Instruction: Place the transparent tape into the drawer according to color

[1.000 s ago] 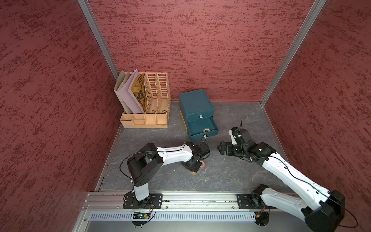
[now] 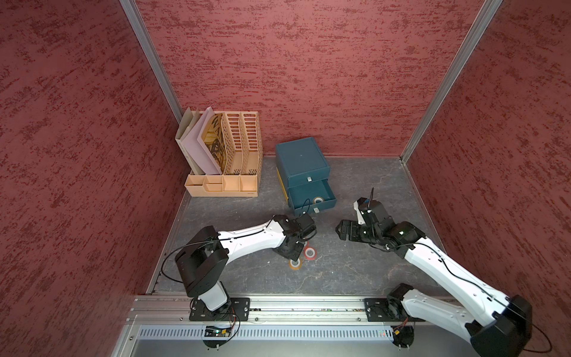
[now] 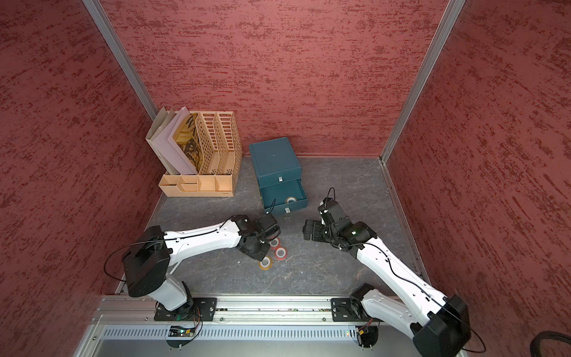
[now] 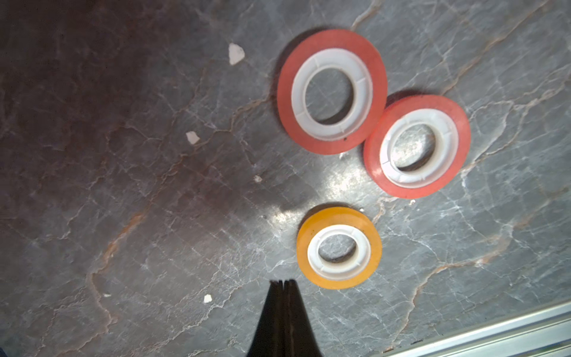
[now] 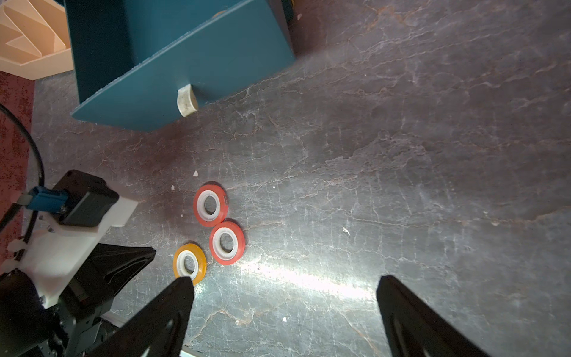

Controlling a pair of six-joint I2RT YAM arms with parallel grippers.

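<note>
Three tape rolls lie flat on the table. In the left wrist view, two red rolls touch: a larger-looking one (image 4: 324,146) and another red roll (image 4: 455,160) to its right. An orange-yellow roll (image 4: 304,250) lies apart below them. My left gripper is shut, its tips together just left of the orange roll, with nothing visible between them. The teal drawer (image 5: 172,83) is pulled out, and a tape roll (image 2: 314,198), its colour hard to tell, lies inside. My right gripper stands open over bare table, right of the rolls.
The drawer belongs to a teal cabinet (image 2: 302,158) at the back centre. A wooden file organizer (image 2: 251,187) holding folders stands at the back left. Between the rolls and my right gripper the table is clear. A metal rail (image 4: 505,328) bounds the front.
My left arm has drawn back slightly to the left, uncovering more of the orange and red rolls. Its gripper has just closed to the left of the orange roll and caught nothing. The rolls and drawer look unmoved, and the right arm is almost still.
</note>
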